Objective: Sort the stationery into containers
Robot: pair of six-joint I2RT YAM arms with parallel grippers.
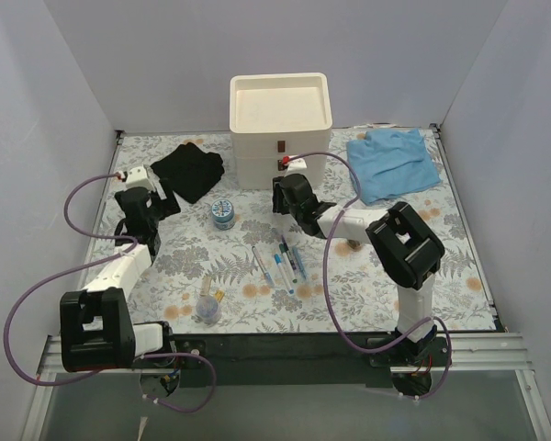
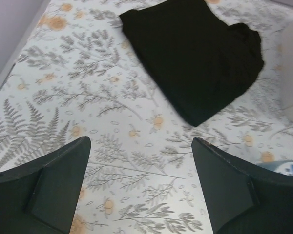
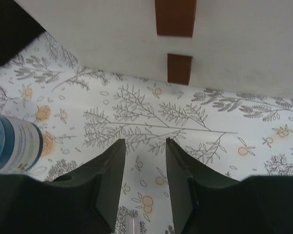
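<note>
My right gripper (image 1: 277,197) is before the white drawer unit (image 1: 255,156), above the table, fingers part open with a narrow gap, nothing between them; in its view the drawer pulls (image 3: 178,68) are ahead and a blue jar (image 3: 20,144) is left. My left gripper (image 1: 165,200) stands open and empty at the left, near the black cloth (image 1: 188,170). Several pens (image 1: 285,274) lie mid-table below the right gripper. A clear cup (image 1: 208,309) stands near the front edge, with small items beside it.
A white tray (image 1: 277,101) tops the drawer unit. A blue cloth (image 1: 395,165) lies back right. The right arm covers much of the right side. The table's left-middle is mostly clear.
</note>
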